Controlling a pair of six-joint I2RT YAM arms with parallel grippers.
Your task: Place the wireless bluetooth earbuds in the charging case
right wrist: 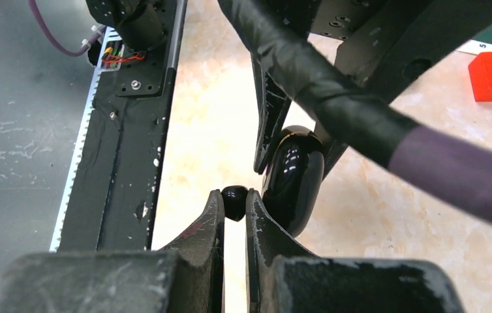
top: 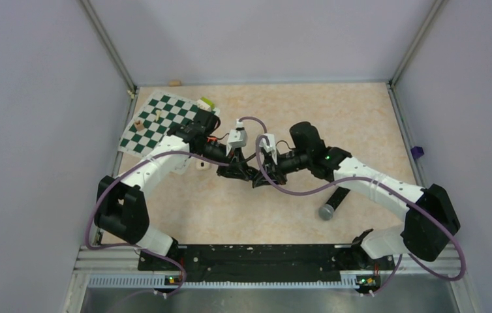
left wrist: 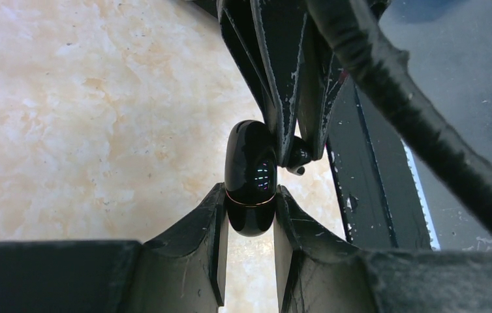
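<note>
The glossy black charging case is pinched between the fingertips of my left gripper, held above the table. A thin gold seam rings it, and no gap at that seam shows. My right gripper is shut on a small black earbud, whose rounded end shows between the fingertips. In the right wrist view the case stands just right of the earbud. The left wrist view has the right fingers close against the case's side; whether they touch cannot be told. In the top view both grippers meet mid-table, hiding the small parts.
A green-and-white checkered board lies at the back left. A red block shows beside it in the right wrist view. A black cylinder lies under the right arm. The front middle of the table is clear.
</note>
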